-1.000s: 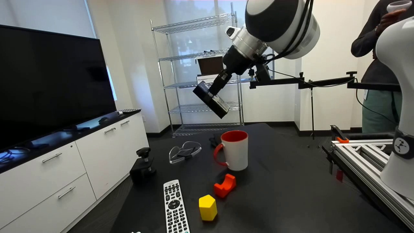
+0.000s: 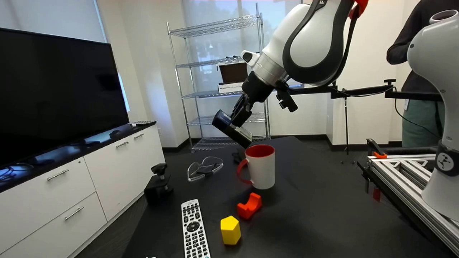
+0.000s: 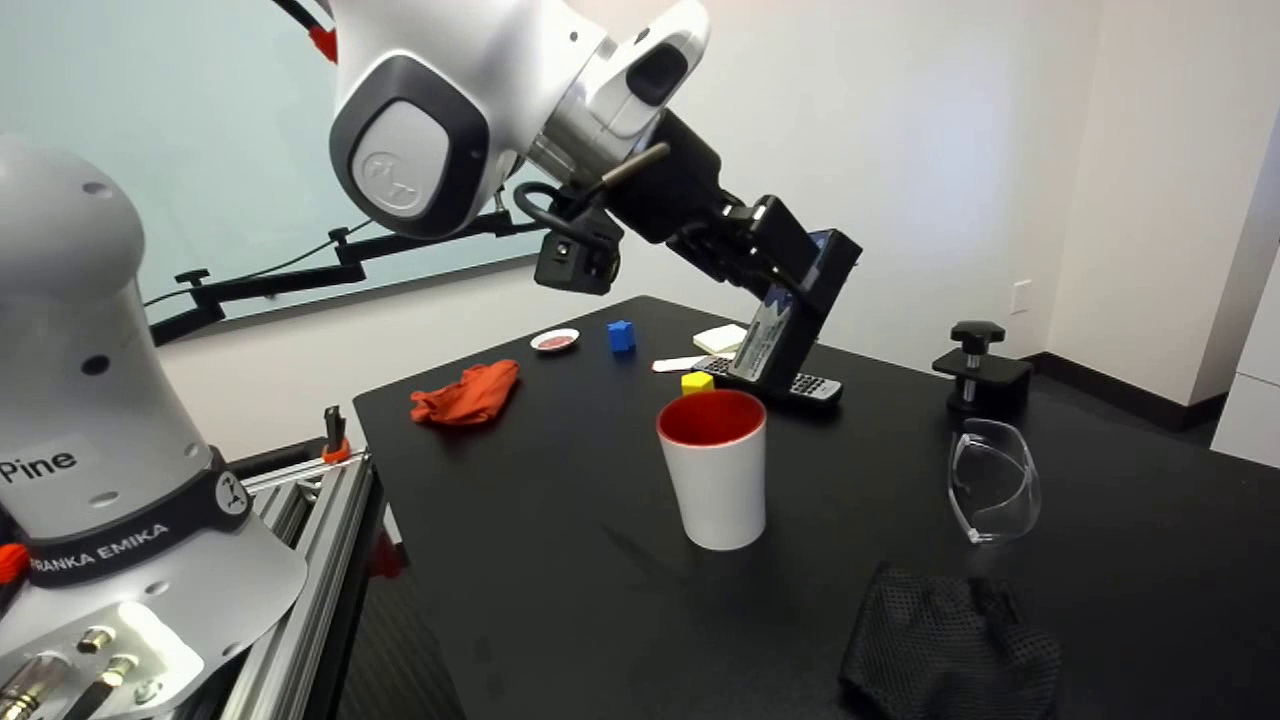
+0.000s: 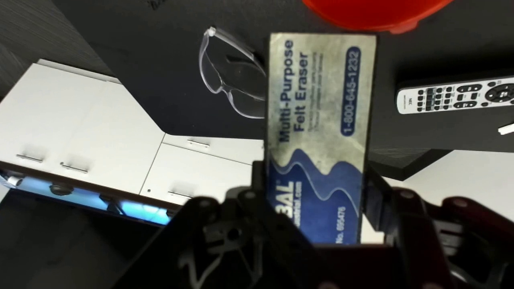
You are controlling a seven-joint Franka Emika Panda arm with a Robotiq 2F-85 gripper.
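My gripper is shut on a felt eraser [image 4: 320,103], one finger against each long side. The eraser's label is blue and pale. Seen from outside, the eraser [image 2: 232,128] hangs tilted in the air, its lower end close to the mug's rim height. A white mug [image 2: 263,170] with a red inside and red handle stands upright on the dark table [image 2: 327,193]. In the second exterior view the eraser [image 3: 792,312] appears behind and above the mug [image 3: 720,486]. Only part of the red mug [image 4: 376,12] shows at the wrist view's top edge.
Clear glasses [image 2: 205,168], a black clamp [image 2: 158,182], a remote [image 2: 194,230], a red curved block [image 2: 249,206] and a yellow block [image 2: 230,230] lie around the mug. Black mesh cloth [image 3: 948,648] and red cloth [image 3: 468,396] are farther off. Bare table lies to the mug's right in exterior view 1.
The arm and gripper have come down with the eraser, which is now nearer the mug's rim. The mug and the other table objects have stayed put.
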